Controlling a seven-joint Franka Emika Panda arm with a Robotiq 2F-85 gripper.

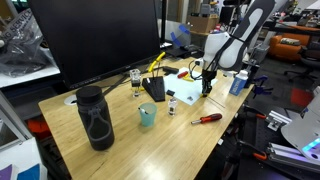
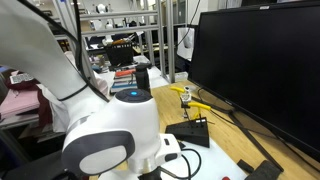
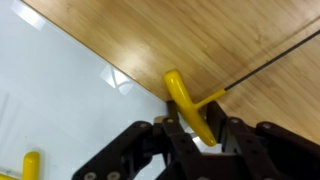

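A yellow T-shaped handle with a thin black shaft shows in the wrist view. My gripper is around the handle's lower part, with its dark fingers on either side. Whether they press on it does not show clearly. In exterior view 1 the gripper is low over the right part of the table, under the white arm. Exterior view 2 shows the white arm, but the fingertips are hidden there.
A white sheet lies left of the gripper. A red-handled screwdriver, a small bottle, a teal cup and a black cylinder stand or lie nearby. A black block with yellow handles stands near the monitor.
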